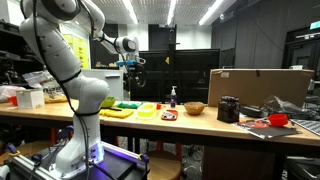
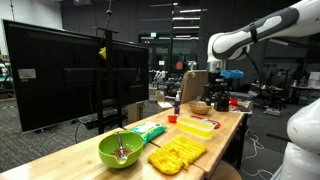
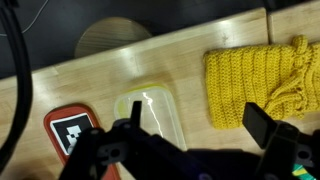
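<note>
My gripper hangs open well above the table, its dark fingers [image 3: 262, 126] spread wide at the bottom of the wrist view with nothing held between them. Below it lie a yellow knitted cloth [image 3: 235, 85] on the right and a clear, yellow-rimmed container [image 3: 158, 108] on the left. Farther left is a red-framed tray [image 3: 66, 127] with a black and white pattern inside. In exterior view 2 a green bowl [image 2: 112, 150] holding some item sits at the near end, beside the cloth [image 2: 178, 153].
A red cup [image 2: 172, 118] and a teal-green packet [image 2: 148, 131] lie along the table. Toward its far end stand a pump bottle [image 1: 173, 97], a brown basket [image 1: 194, 108] and a black appliance [image 1: 229, 109]. A round stool [image 3: 112, 36] is beside the table edge.
</note>
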